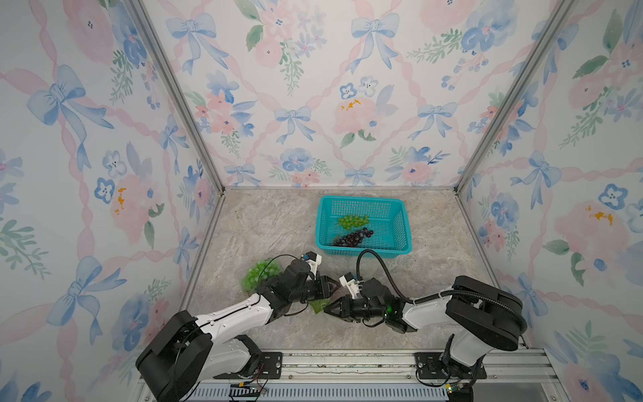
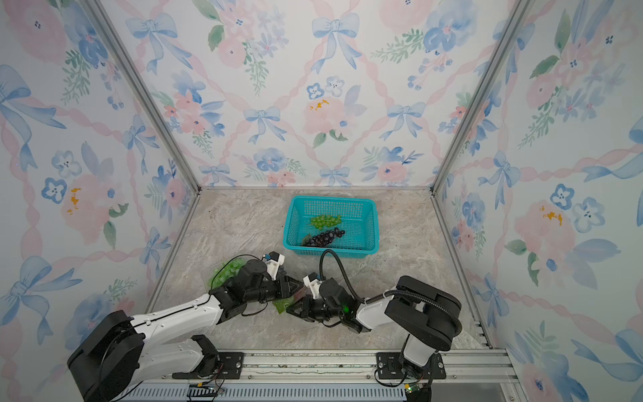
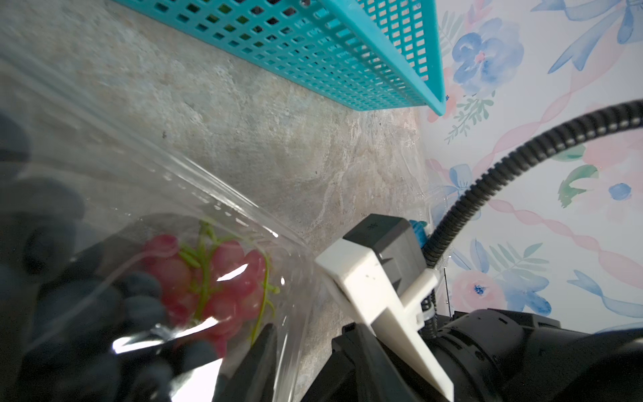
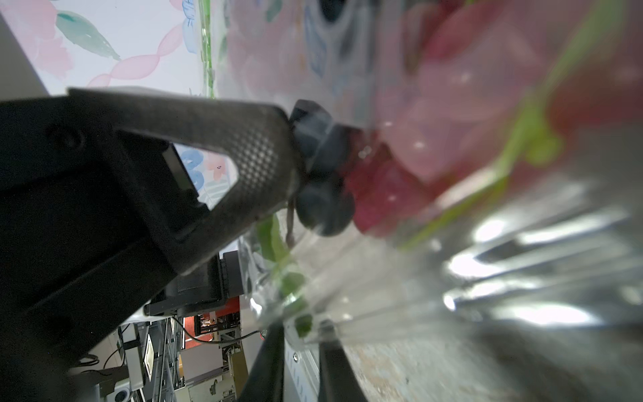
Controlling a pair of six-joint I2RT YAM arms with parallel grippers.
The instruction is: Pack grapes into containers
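My left gripper (image 1: 327, 289) and right gripper (image 1: 335, 309) meet low over a clear plastic container, largely hidden from above. The left wrist view shows dark grapes (image 3: 80, 315) and red grapes (image 3: 214, 281) inside it, with the left fingertips at its near wall. In the right wrist view, a left gripper finger (image 4: 258, 160) is against the clear plastic beside dark and red grapes. Green grapes (image 1: 261, 273) lie left of my left arm. A turquoise basket (image 1: 398, 221) holds green grapes (image 1: 353, 221) and dark grapes (image 1: 351, 238).
The basket stands at the back centre, just beyond both wrists. The counter (image 1: 254, 207) is clear at the back left and to the right of the basket. Patterned walls close the space on three sides.
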